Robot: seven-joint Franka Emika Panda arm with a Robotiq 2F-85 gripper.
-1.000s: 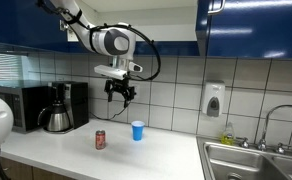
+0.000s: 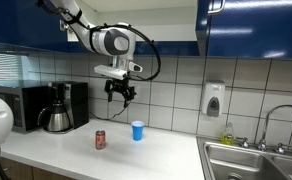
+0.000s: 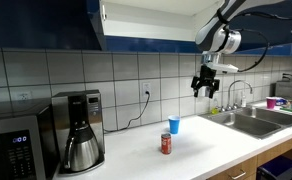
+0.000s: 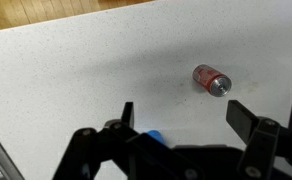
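A red can (image 2: 100,139) stands upright on the white counter. In the wrist view the same can (image 4: 212,80) lies right of centre, ahead of the fingers. The blue cup (image 2: 137,130) stands behind it and to its right, near the tiled wall; only a sliver of the cup (image 4: 156,136) shows in the wrist view. High above the counter hangs my gripper (image 2: 120,95), well clear of both. Its two black fingertips (image 4: 242,117) are spread wide apart in the wrist view, and the gap between them is empty.
A coffee maker with a steel carafe (image 3: 82,150) and a microwave (image 3: 13,150) stand at one end of the counter. At the other end are the sink (image 2: 241,160) and a soap bottle (image 2: 228,134). Bare counter (image 2: 166,158) lies between.
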